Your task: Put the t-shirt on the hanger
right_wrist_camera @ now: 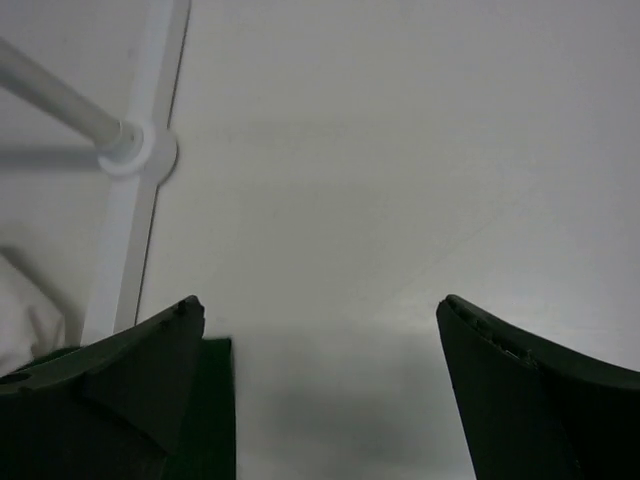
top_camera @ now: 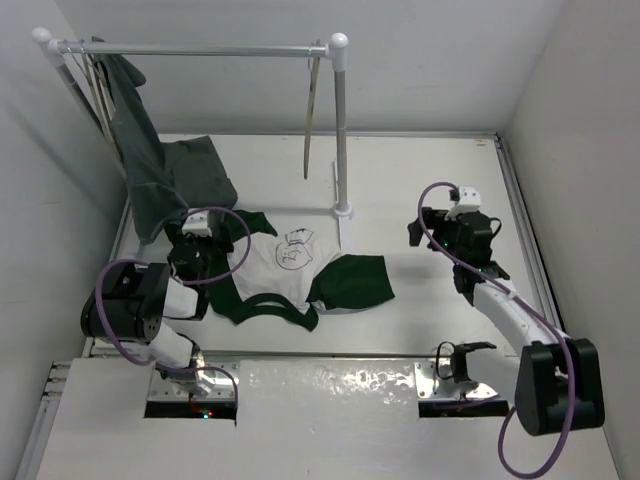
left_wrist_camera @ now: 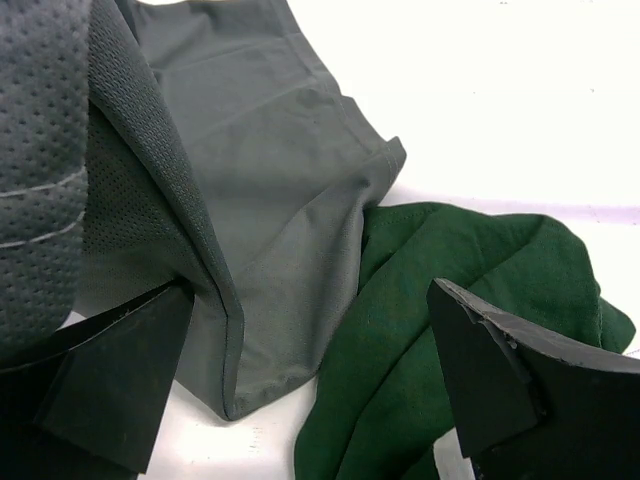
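The white T-shirt [top_camera: 290,262] with dark green sleeves and a printed front lies spread on the table below the rack. One wooden hanger [top_camera: 311,115] hangs empty near the right end of the rail. My left gripper stands open above the shirt's left side, its fingers framing a grey garment and a green sleeve [left_wrist_camera: 480,265]; neither is held. Out to the right, clear of the shirt, my right gripper is open over bare table. In its view, a green sleeve [right_wrist_camera: 212,410] shows at the lower left.
Grey garments [top_camera: 150,165] hang at the rack's left end, close by my left gripper. The rack's right post [top_camera: 341,130] rises behind the shirt, its foot on the table. Bare table [top_camera: 445,165] stretches right of the post.
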